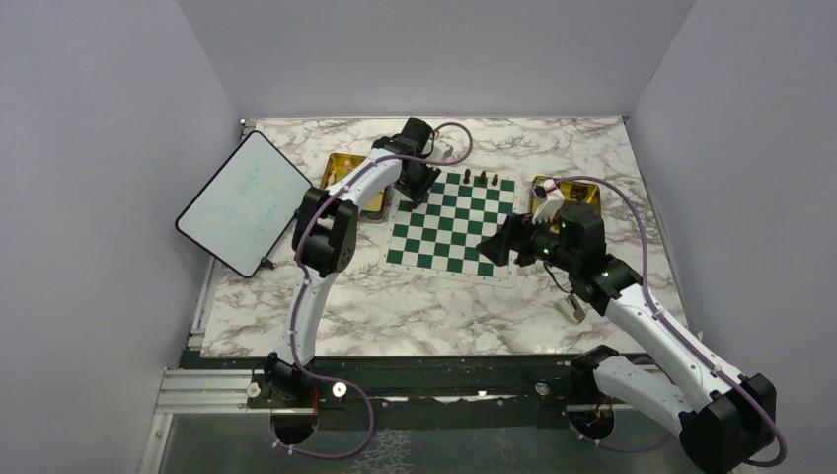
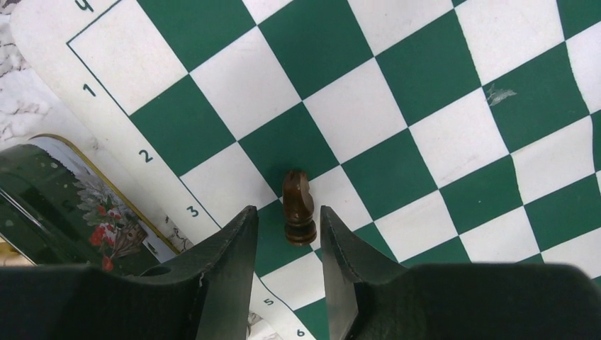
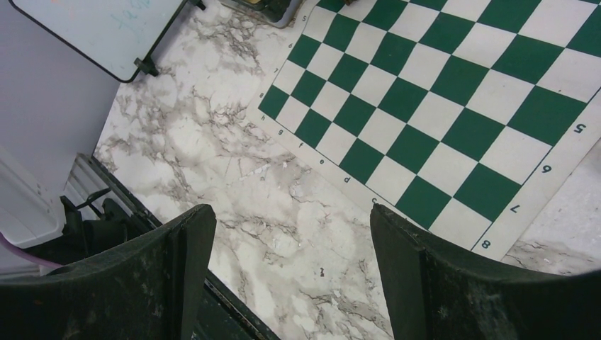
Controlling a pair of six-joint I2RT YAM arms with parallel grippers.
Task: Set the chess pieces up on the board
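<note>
A dark brown knight (image 2: 298, 207) lies on its side on the green and white chessboard (image 2: 354, 106), across the corner where several squares meet. Its base points toward my left gripper, which is open, one fingertip on either side of the piece in the left wrist view and neither seen to touch it. From above, that gripper hovers over the board's back left part, and the arm hides much there. Several dark pieces (image 1: 483, 179) stand along the board's back edge. My right gripper is open and empty, near the board's front right.
A gold tin (image 1: 344, 161) of pale pieces sits left of the board; its dark lid or side (image 2: 78, 212) shows close by my left fingers. Another gold tin (image 1: 580, 191) stands at the right. A whiteboard (image 1: 247, 202) leans far left. The front marble (image 1: 424, 321) is clear.
</note>
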